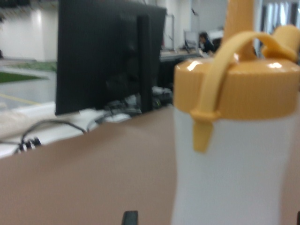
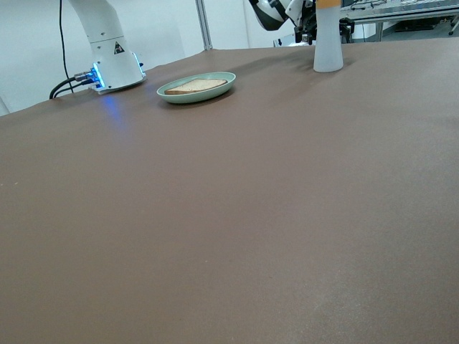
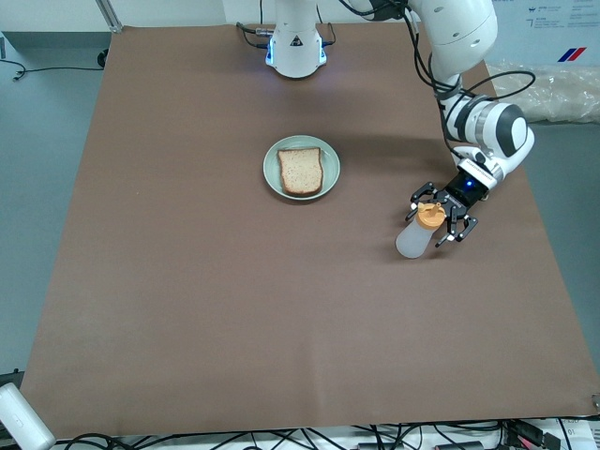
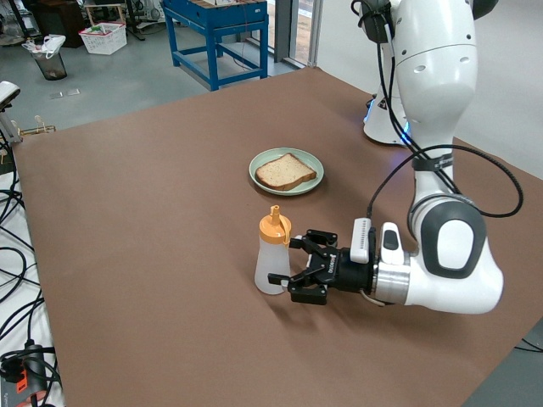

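A squeeze bottle (image 3: 417, 234) with orange cap stands upright on the table at the right; in the camera right view the bottle (image 4: 271, 259) is beside my gripper (image 4: 297, 263). My gripper (image 3: 436, 214) is open at the bottle's right side. In the wrist view the bottle (image 1: 229, 164) fills the right, with my fingertips (image 1: 130, 218) at the bottom edge, apart from it. A slice of bread (image 3: 300, 172) lies on a pale green plate (image 3: 329, 159) towards the back middle; the plate (image 2: 176, 97) shows behind in the camera top view.
The brown table (image 3: 234, 300) is clear across its left and front. The robot's white base (image 3: 295, 52) stands at the back. Cables and equipment run along the front edge, off the tabletop.
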